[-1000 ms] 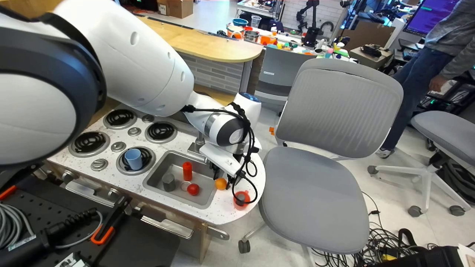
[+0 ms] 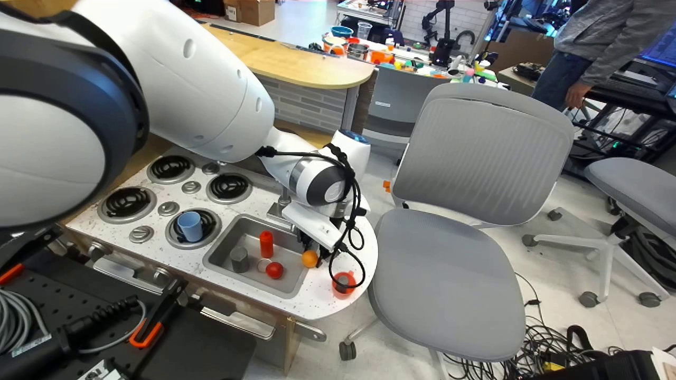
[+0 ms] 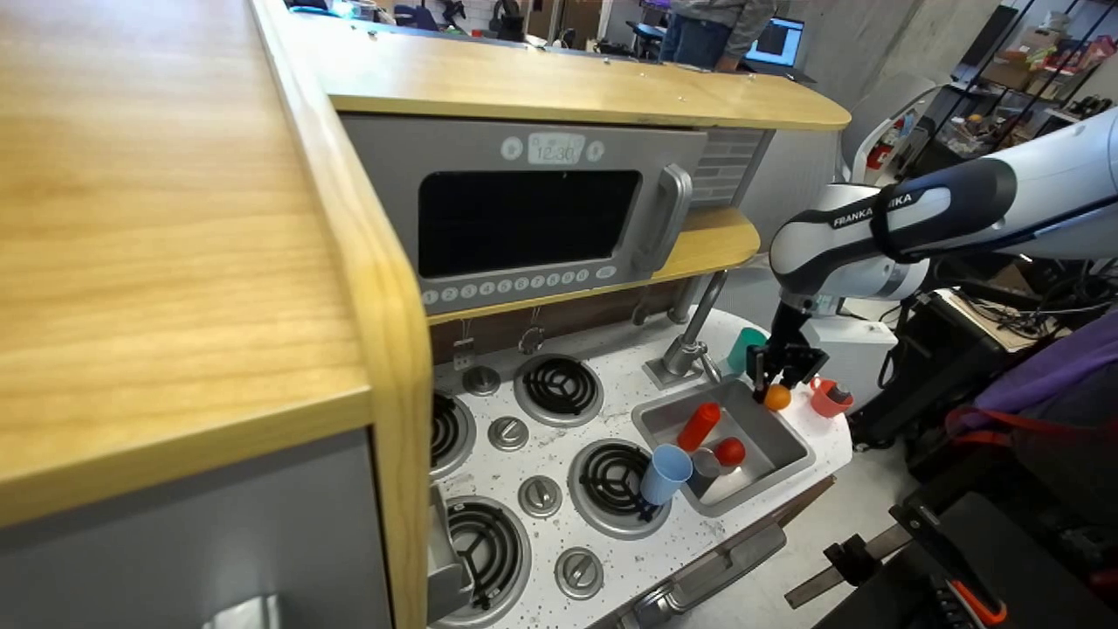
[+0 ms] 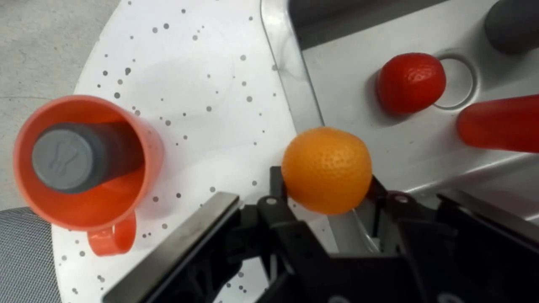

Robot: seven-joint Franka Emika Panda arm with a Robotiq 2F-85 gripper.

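My gripper is shut on an orange, one finger at either side of it. The fruit hangs over the right rim of the grey sink, between basin and counter. Inside the sink lie a red tomato-like ball, a red cylinder and a dark grey cylinder. An orange-red cup with a grey piece inside stands on the counter's rounded end. The sink's far corner is partly hidden by the arm in exterior view 1.
A blue cup sits on a stove burner left of the sink. Behind my gripper in exterior view 2 is a teal cup. The faucet rises at the sink's back. Speckled counter lies bare between sink and orange-red cup.
The held orange has shifted slightly left, toward the sink, along with my arm. In the background, the person has moved left.
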